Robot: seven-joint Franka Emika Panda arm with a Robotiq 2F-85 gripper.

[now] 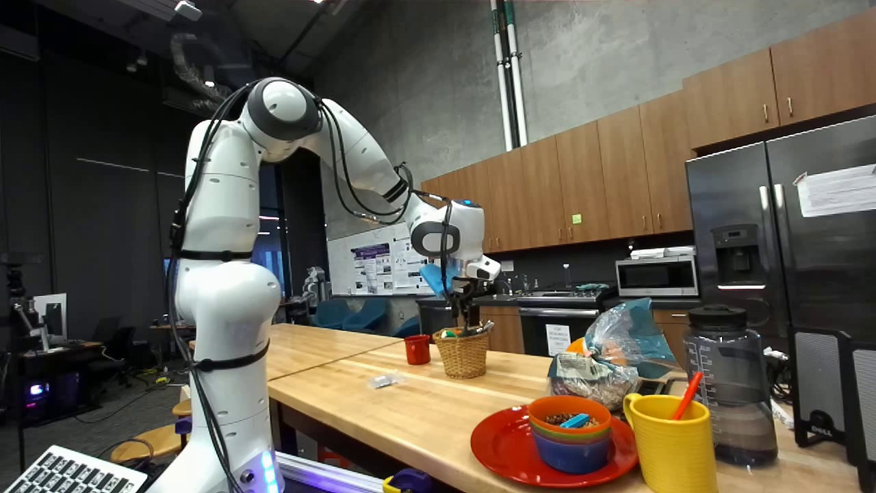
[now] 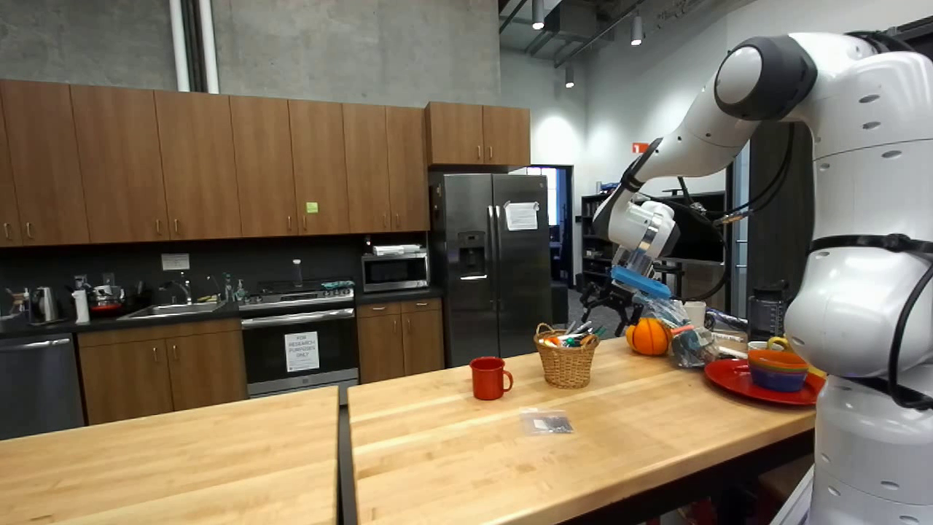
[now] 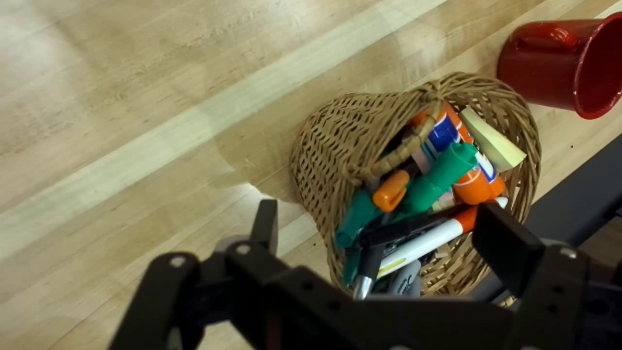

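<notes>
My gripper is open above the wicker basket [image 3: 329, 157], its two black fingertips wide apart with the basket's contents showing between them; nothing looks held. Inside the basket lie a white marker with an orange end [image 3: 423, 246], green markers [image 3: 434, 181], orange glue sticks [image 3: 471, 185], a pale yellow pad [image 3: 492, 140] and dark pens. A red mug [image 3: 542, 64] stands beside the basket. From the side, the basket [image 2: 566, 364] and red mug [image 2: 488, 378] rest upright on the wooden table.
A small clear packet [image 2: 547, 421] lies flat on the table. Toward the robot's other side are a red plate [image 1: 501, 444] with stacked bowls, a yellow mug [image 1: 677, 448], a water bottle [image 1: 731, 386] and a plastic bag [image 1: 603, 357]. Bare tabletop lies between the basket and the plate.
</notes>
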